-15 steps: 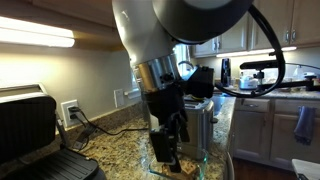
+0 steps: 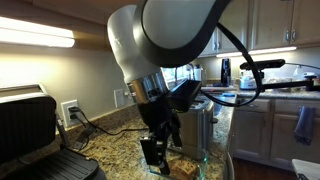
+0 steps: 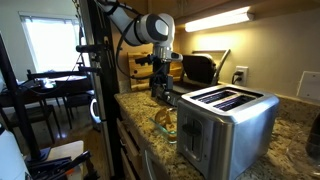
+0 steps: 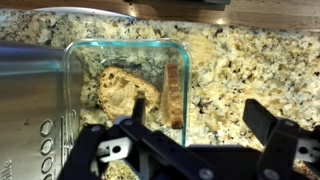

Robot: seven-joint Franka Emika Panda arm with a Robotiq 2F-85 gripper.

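Two pieces of bread lie in a clear glass dish: a flat slice (image 4: pixel 125 93) and a narrow piece (image 4: pixel 172 95) against the dish's right side. The glass dish (image 4: pixel 125 44) rests on the speckled counter beside the metal toaster (image 4: pixel 30 120). My gripper is open, pointing down over the counter, with empty space between its fingers. In the wrist view its left finger overlaps the dish's lower part, while the other is right of the dish. Bread (image 2: pixel 183 168) shows just below the gripper in exterior view 1.
The toaster (image 3: pixel 225 130) stands close beside the dish. A dark ribbed appliance (image 2: pixel 28 125) with its lid raised is on the other side, near a wall outlet (image 2: pixel 71 112) and black cord. Bare counter (image 4: pixel 225 80) shows right of the dish.
In exterior view 1 the arm and gripper have shifted left, and more of the toaster and bread shows. The bread and dish appear to have stayed in place.
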